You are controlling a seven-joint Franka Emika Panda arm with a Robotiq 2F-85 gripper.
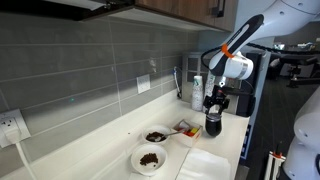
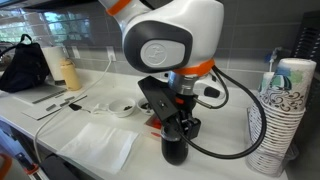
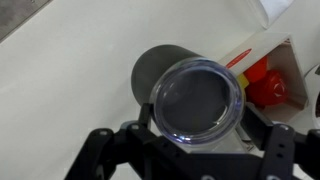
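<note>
A dark cylindrical container (image 1: 213, 127) stands on the counter at the right, also seen upright under the arm in exterior view 2 (image 2: 175, 149). In the wrist view its dark side (image 3: 150, 72) leads up to a round, glassy top (image 3: 198, 101) that faces the camera. My gripper points down at this top, its dark fingers (image 3: 127, 145) on either side of the rim. Whether they press on it or stand slightly apart cannot be made out. The arm hides most of the contact in both exterior views.
Close by is an open box with red items (image 3: 268, 86). White bowls (image 1: 149, 159) with dark contents lie farther left, and a white sheet (image 1: 204, 165) covers the front counter. Stacked paper cups (image 2: 276, 120) rise at the right in exterior view 2.
</note>
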